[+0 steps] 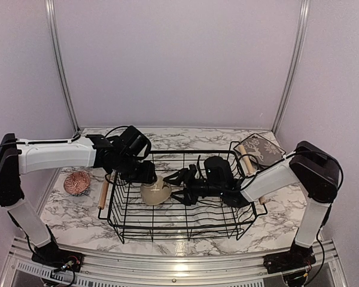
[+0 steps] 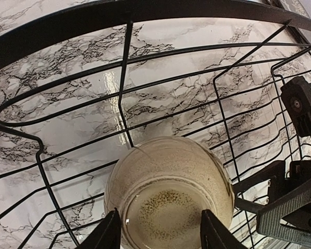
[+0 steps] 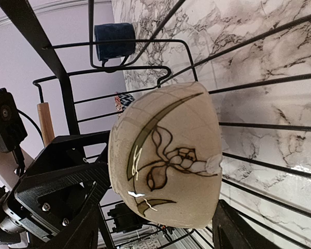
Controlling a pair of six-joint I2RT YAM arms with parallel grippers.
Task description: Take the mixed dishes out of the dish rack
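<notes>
A cream bowl (image 1: 155, 192) with a brown flower design (image 3: 168, 161) stands tipped on its side inside the black wire dish rack (image 1: 161, 226). Its round base faces up toward my left wrist camera. My left gripper is partly open, its two fingertips apart over the foot ring. From the right, my right gripper is also partly open, with the bowl's side in front of the gap between its fingers. Both grippers are very close to the bowl; whether the pads touch it cannot be made out.
On the counter left of the rack sits a red patterned bowl (image 1: 77, 183). A square patterned dish (image 1: 261, 148) lies beyond the rack's right end. In the right wrist view, a dark blue mug (image 3: 114, 42) is outside the wires. The rack's wooden handles (image 1: 103, 195) stick up at its ends.
</notes>
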